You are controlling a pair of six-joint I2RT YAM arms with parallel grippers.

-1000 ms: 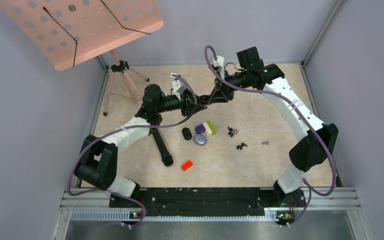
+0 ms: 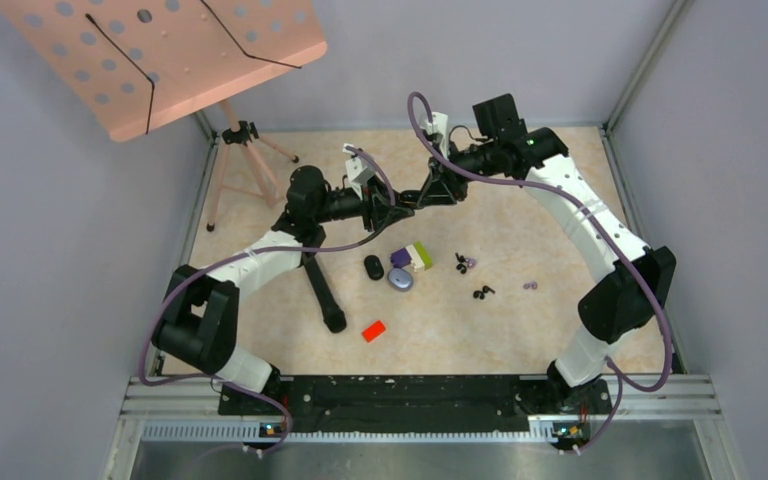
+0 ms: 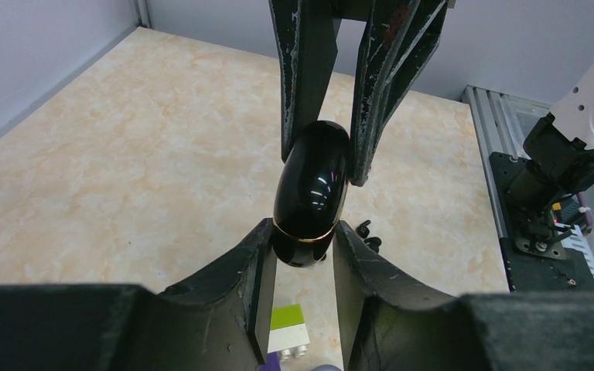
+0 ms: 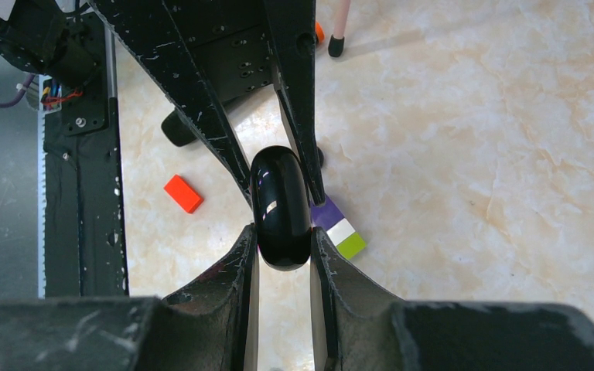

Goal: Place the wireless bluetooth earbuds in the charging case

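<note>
A glossy black charging case [image 3: 313,182] with a thin gold seam hangs above the table, its lid closed. In the right wrist view my right gripper is shut on one end of this case. My left gripper has its fingers on either side of the other end; whether they press on it I cannot tell. From the top view, the left gripper and the right gripper [image 2: 426,197] meet end to end with the case between. Dark earbuds [image 2: 461,265] lie right of centre on the table, more dark earbuds [image 2: 483,292] slightly nearer the front.
A black oval object [image 2: 373,267], a lavender case [image 2: 400,279] and a purple-white-green block [image 2: 412,257] sit below the grippers. Nearby are a red block [image 2: 374,331] and a microphone [image 2: 326,297]. Small purple earbuds [image 2: 531,285] lie right. The table's right part is mostly clear.
The left arm has shifted very slightly to the right near its elbow. The right arm, the case and the things on the table look unmoved.
</note>
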